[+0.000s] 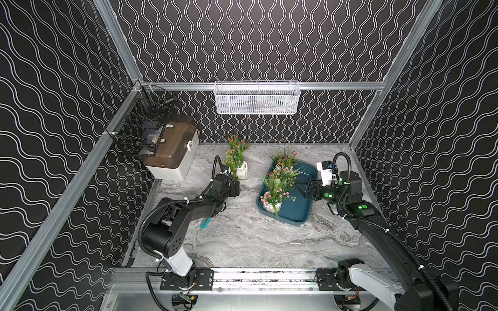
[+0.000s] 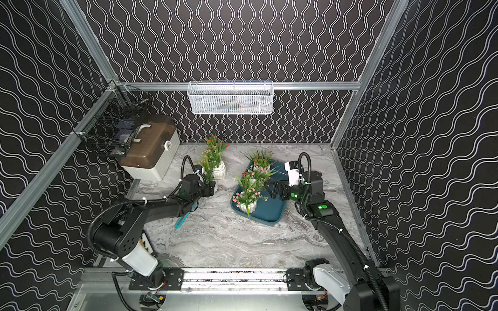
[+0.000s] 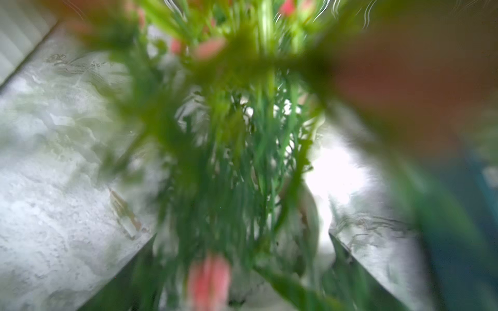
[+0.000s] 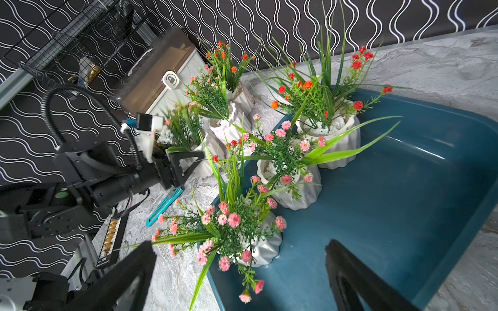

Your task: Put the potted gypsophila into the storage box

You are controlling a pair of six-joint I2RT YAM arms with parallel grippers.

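Note:
Potted flowers in white pots (image 1: 239,168) stand left of the teal tray (image 1: 298,210). My left gripper (image 2: 210,187) is at the nearer of them, its fingers either side of the greenery, which fills the left wrist view blurred; whether it grips cannot be told. Several more pots, one (image 4: 295,186) with pink flowers, stand in the tray. My right gripper is open over the tray, empty. The lidded storage box (image 1: 168,158) stands at the back left.
A black wire basket (image 1: 150,119) hangs above the box, and a white mesh basket (image 1: 256,98) on the back wall. A teal tool (image 2: 181,220) lies left of centre. The front of the table (image 1: 269,246) is clear.

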